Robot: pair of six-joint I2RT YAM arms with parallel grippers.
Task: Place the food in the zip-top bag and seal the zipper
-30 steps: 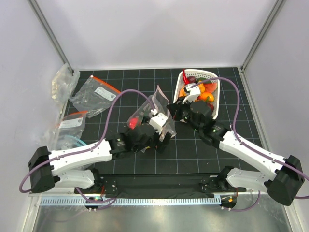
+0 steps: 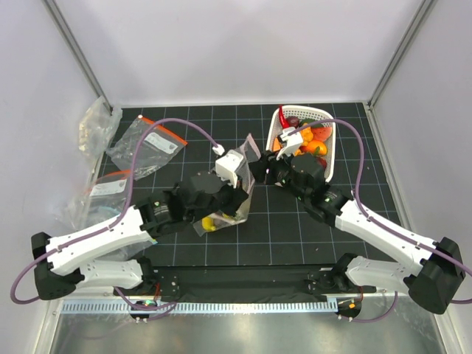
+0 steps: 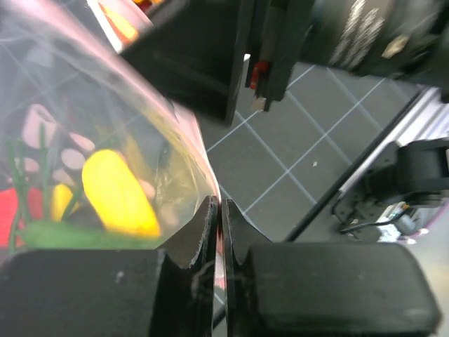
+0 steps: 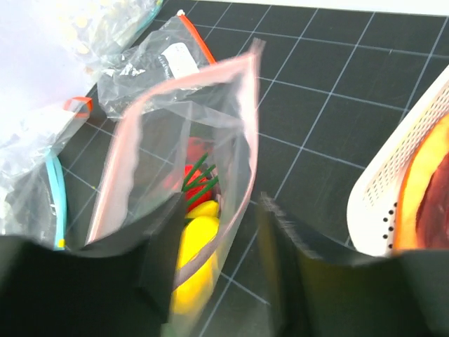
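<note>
The clear zip bag (image 2: 243, 214) stands mouth-up in front of me, its pink-edged rim (image 4: 184, 78) gaping in the right wrist view. Inside lie a yellow food piece (image 3: 119, 195), a red one (image 4: 199, 188) and green stems (image 4: 203, 174). My left gripper is shut on the bag's rim. In the right wrist view, my right gripper has its blurred fingers (image 4: 158, 242) apart, with the bag beyond the gap and no hold on it visible. From above, the right gripper (image 2: 261, 168) is close beside the bag's upper right edge.
A white basket (image 2: 330, 153) of toy food stands behind the right arm. Empty bags, one with an orange zipper (image 2: 165, 131), lie at the left. Dark tiled table (image 2: 221, 120) is clear at the back and at front right.
My left gripper has closed on the bag rim and shifted left, drawing the bag with it. My right gripper's fingers have spread while its arm has hardly moved.
</note>
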